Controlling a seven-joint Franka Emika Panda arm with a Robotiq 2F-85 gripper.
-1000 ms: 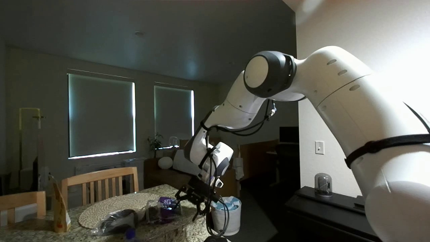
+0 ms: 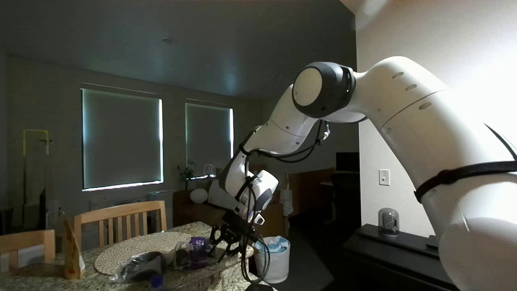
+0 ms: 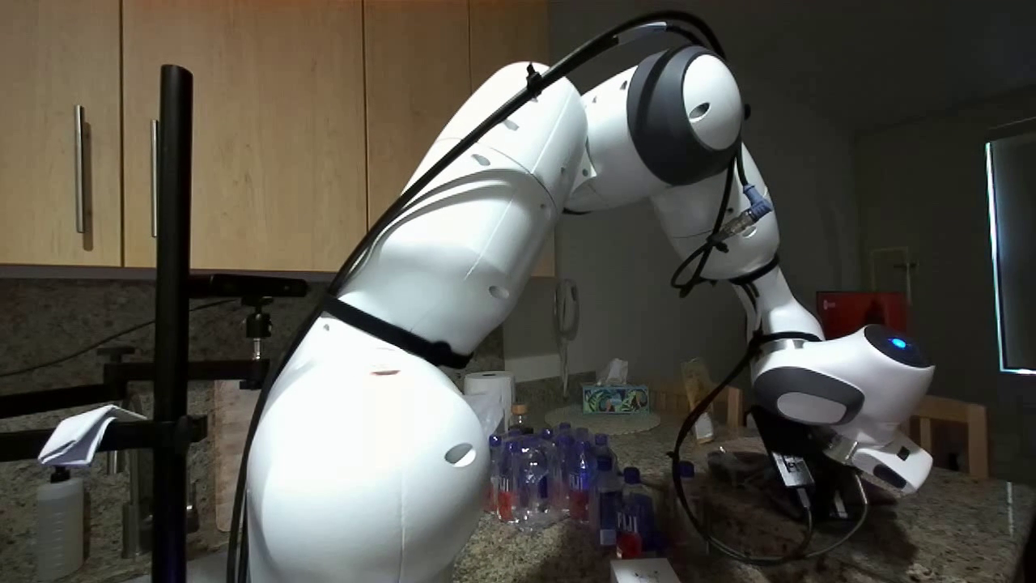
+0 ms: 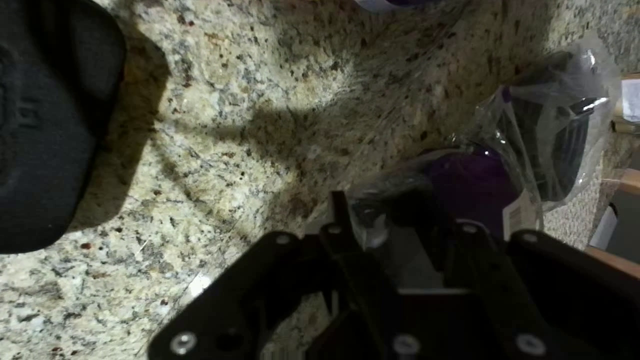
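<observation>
A clear plastic bag with a purple packet inside (image 2: 197, 247) lies on the granite counter (image 2: 203, 280). In the wrist view the purple packet (image 4: 474, 186) is right of centre, its clear wrapping reaching into the gap between my fingers. My gripper (image 2: 220, 252) is low at the right end of that bag, tilted down. Its fingers stand part open, with some of the wrapping between them. Whether both fingers touch the bag cannot be made out; the dark fingers hide part of it. In exterior view 2 the gripper tips are hidden in shadow.
Another bagged dark item (image 2: 140, 266) lies left of the purple packet, near a round woven mat (image 2: 128, 249) and an upright paper bag (image 2: 72, 252). A black object (image 4: 54, 126) rests left in the wrist view. Several bottles (image 3: 578, 476) crowd the counter nearer the arm's base.
My gripper has shifted slightly left and down toward the purple packet's bag. Its fingers look closer together than before. The bag appears nearly in the same place.
</observation>
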